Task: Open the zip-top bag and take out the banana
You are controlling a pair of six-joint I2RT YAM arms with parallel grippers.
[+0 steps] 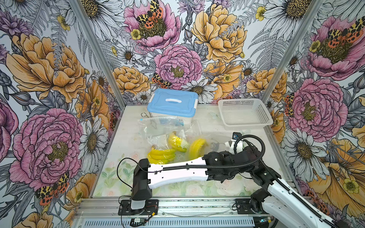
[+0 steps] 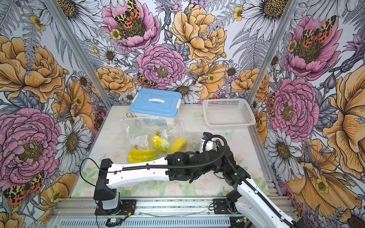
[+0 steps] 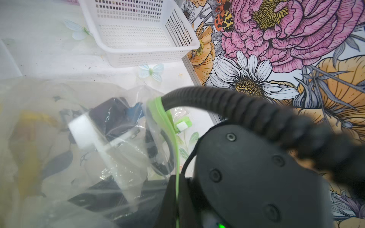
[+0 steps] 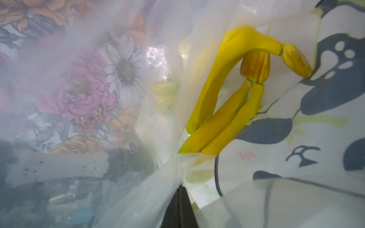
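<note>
Bananas (image 1: 159, 155) lie in and around clear zip-top bags (image 1: 159, 129) on the table. A further yellow banana (image 1: 197, 148) in plastic is partly behind the arms. In the left wrist view my left gripper is shut on a clear bag's green-edged top (image 3: 163, 117). In the right wrist view my right gripper is shut, its tips at translucent plastic (image 4: 152, 190), with yellow bananas (image 4: 216, 129) visible beyond. In the top views both grippers are largely hidden by the arms.
A blue-lidded box (image 1: 173, 102) stands at the back centre, a white perforated basket (image 1: 245, 121) at the back right. The arms overlap at the front right. The table's left side (image 1: 117, 159) is fairly clear.
</note>
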